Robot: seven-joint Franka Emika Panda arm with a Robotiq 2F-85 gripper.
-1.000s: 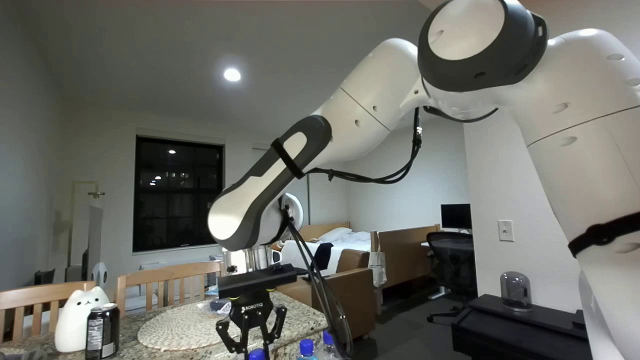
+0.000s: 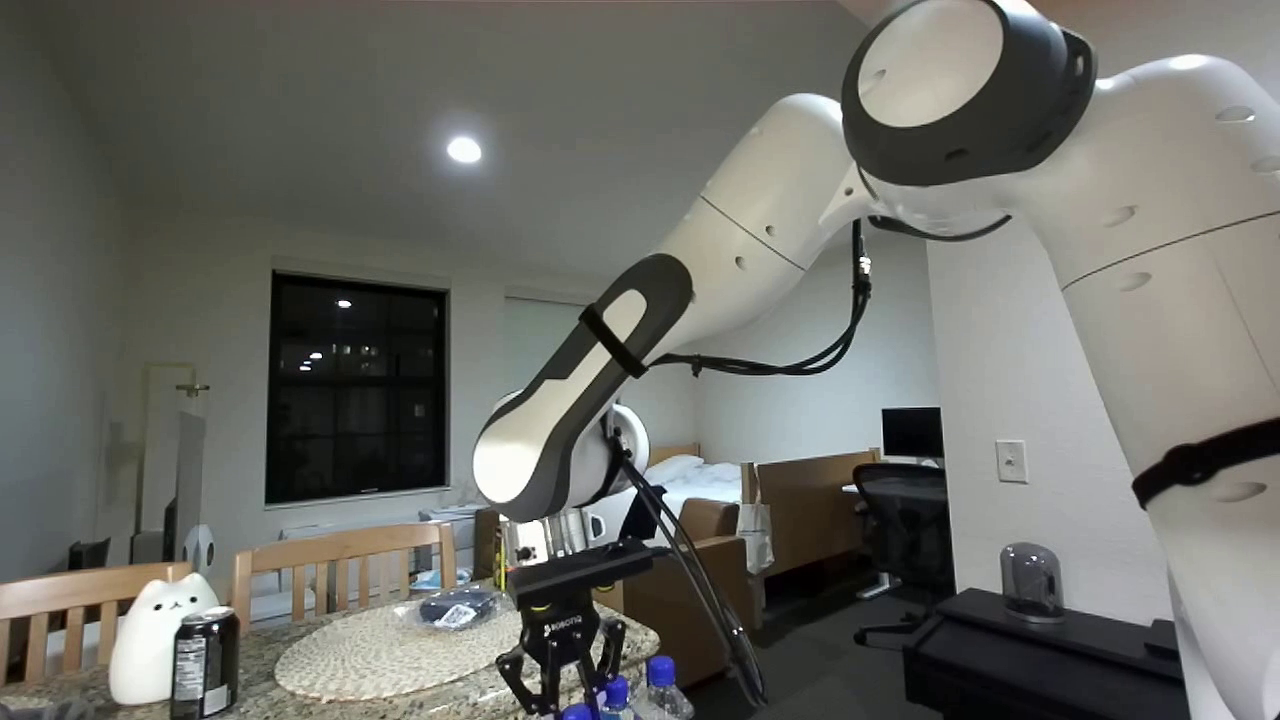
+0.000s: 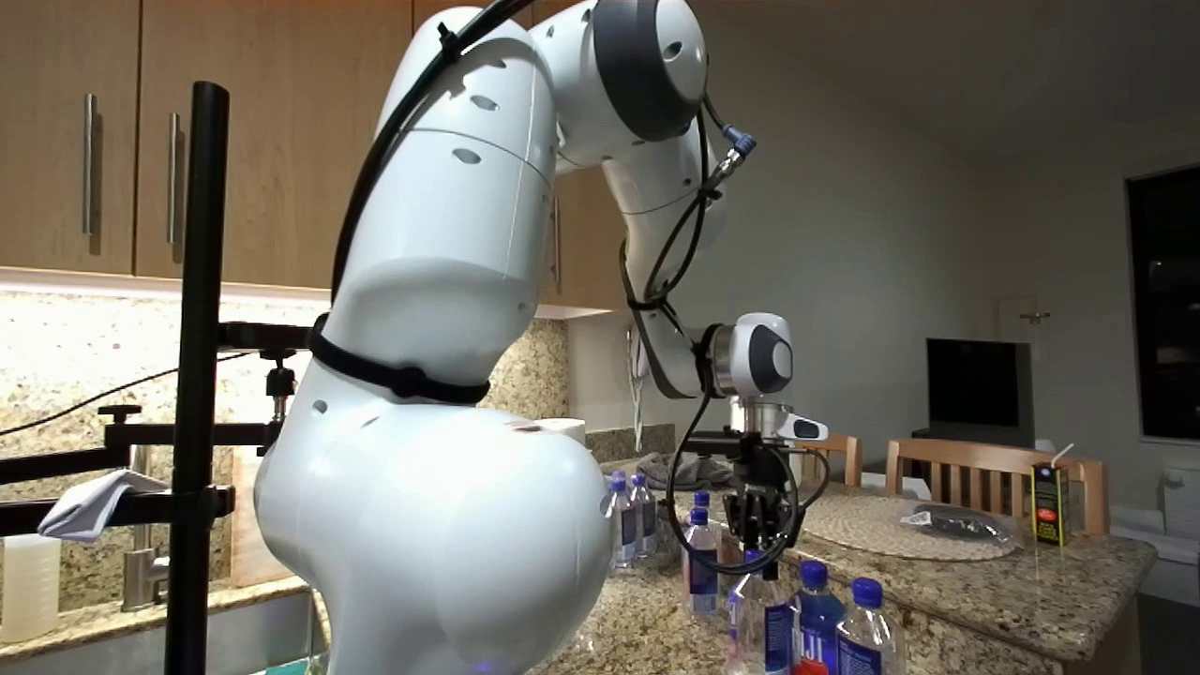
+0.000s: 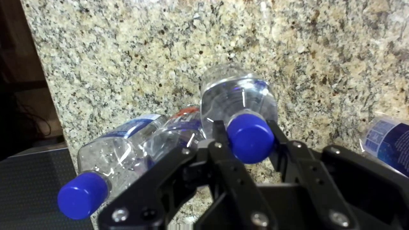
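Observation:
In the wrist view, my gripper is shut on a clear plastic bottle [image 4: 239, 97] at its blue cap [image 4: 251, 138], one finger on either side. I cannot tell whether the bottle's base touches the granite counter. Two more clear bottles lean close on the left in that view: a blue-capped bottle [image 4: 115, 153] and a bottle with a red-marked label [image 4: 180, 128], whose cap is hidden behind my finger. In exterior view 2, my gripper [image 3: 765, 551] is over the held bottle [image 3: 748, 619], left of a second bottle [image 3: 816, 613] and a third [image 3: 866, 630].
More bottles [image 3: 622, 523] stand farther back, with one bottle [image 3: 702, 562] nearer. The wrist view shows an upright labelled bottle [image 4: 387, 143] at right. A can [image 2: 205, 660], white cat figure [image 2: 156, 636] and woven mat [image 2: 360, 654] occupy the other counter. Bare granite [image 4: 153, 46] lies above the held bottle.
In exterior view 1, the arm and gripper have moved right and somewhat lower. The leftmost blue cap, under the gripper, has shifted right with it, closer to the other two caps.

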